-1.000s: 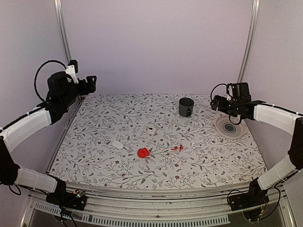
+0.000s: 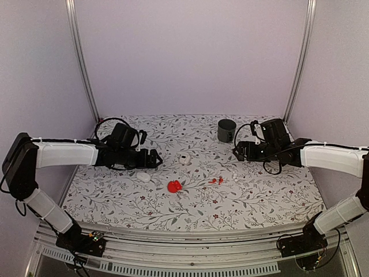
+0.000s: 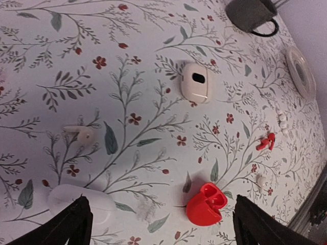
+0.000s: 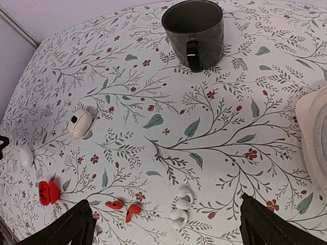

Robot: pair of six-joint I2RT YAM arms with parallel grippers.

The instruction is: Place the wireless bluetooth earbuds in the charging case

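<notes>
On the patterned table lie a white oblong case [image 2: 143, 176], a white case with a dark opening [image 3: 194, 84] near the centre and a red case [image 2: 174, 186] toward the front. Small red earbuds and white earbuds lie to the right; another small white piece [image 3: 84, 133] shows in the left wrist view. My left gripper [image 2: 151, 158] is open above the left-middle of the table, near the white oblong case. My right gripper [image 2: 241, 151] is open above the right side, with nothing between its fingers.
A dark mug [image 2: 226, 130] stands at the back right. A round pale ringed object [image 4: 313, 138] lies at the right, partly under my right arm in the top view. The back left and front of the table are otherwise clear.
Both arms have come lower and inward over the table, the left one moving right and down, the right one leftward. The objects are unchanged.
</notes>
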